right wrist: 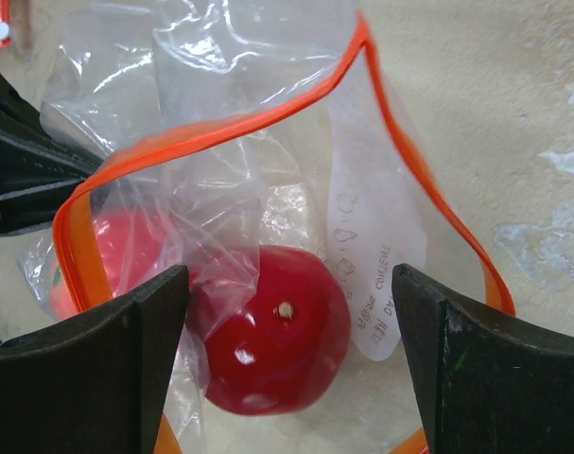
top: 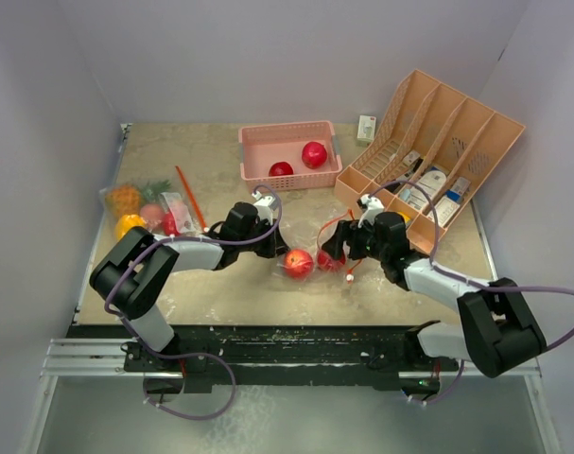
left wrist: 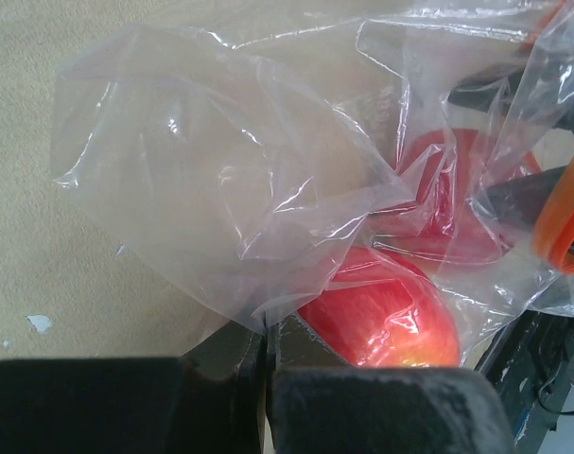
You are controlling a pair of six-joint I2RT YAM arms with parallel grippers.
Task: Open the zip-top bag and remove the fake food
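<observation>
A clear zip bag (left wrist: pixel 211 161) with orange zipper edging (right wrist: pixel 239 123) lies in the middle of the table, holding a red apple (left wrist: pixel 381 317) and a darker red fruit (right wrist: pixel 277 340). My left gripper is shut on the bag's clear plastic at the left end, beside the apple. My right gripper is open at the bag's mouth, its fingers spread over the dark red fruit, with the orange edging standing up around it.
A pink basket (top: pixel 249 147) with two red fruits is at the back. A peach-pink plastic organizer (top: pixel 457 113) fills the back right. Another bag of fake food (top: pixel 135 199) lies at the left. The front left of the table is clear.
</observation>
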